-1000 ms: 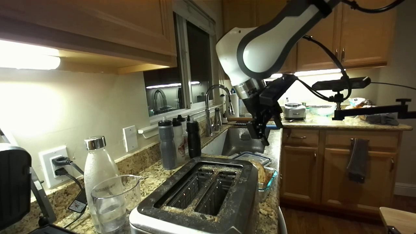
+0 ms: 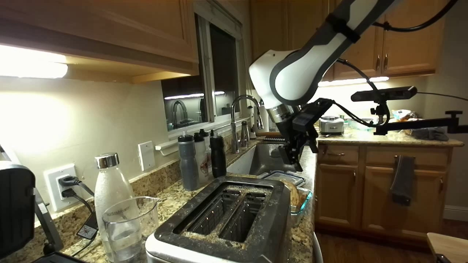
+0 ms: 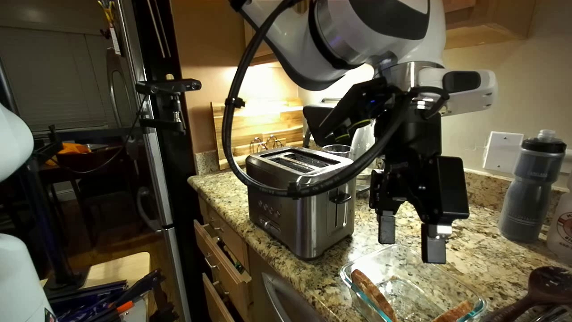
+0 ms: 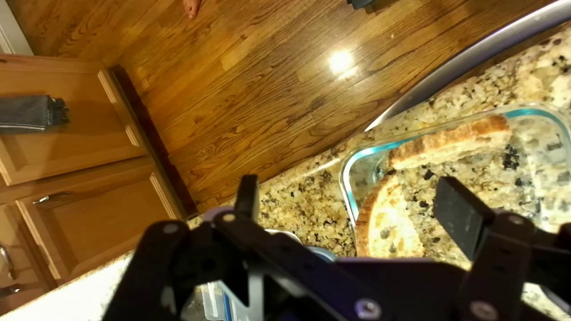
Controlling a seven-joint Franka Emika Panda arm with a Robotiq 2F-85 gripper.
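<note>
My gripper (image 3: 411, 240) hangs above the glass dish (image 3: 467, 288), its fingers parted and nothing between them. Two bread slices lean inside the dish: in the wrist view one slice (image 4: 452, 141) stands along the long wall, and another slice (image 4: 389, 222) rests against the short wall. That second slice appears between my two fingers in the wrist view, still below them. Beside the dish stands a steel toaster (image 3: 300, 212), and both of its slots look empty in exterior view 1.
A lid (image 2: 283, 176) lies by the sink (image 2: 272, 160). Several bottles (image 2: 188, 162) line the wall. Near the toaster are a glass jug (image 2: 131, 223) and a clear bottle (image 2: 112, 184). A dark wooden spoon (image 3: 547, 284) lies past the dish.
In exterior view 1 the arm and gripper have come down a little toward the dish. Toaster, dish and bread look unmoved.
</note>
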